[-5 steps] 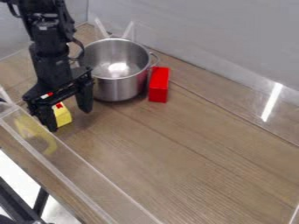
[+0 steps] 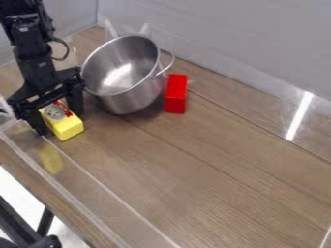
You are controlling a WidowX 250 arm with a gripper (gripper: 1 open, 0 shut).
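My black gripper is at the left, low over a yellow block with a red patch on top. The gripper's fingers lie around the block's upper part; whether they are open or shut on it is hidden. A steel pot with two handles stands just right of the gripper, tilted in view.
A red block lies right of the pot. The wooden worktop is clear at the centre and right. A clear plastic edge runs along the front left, and grey walls stand behind.
My gripper has moved left, uncovering more of the pot and yellow block. The pot now looks more tilted than before.
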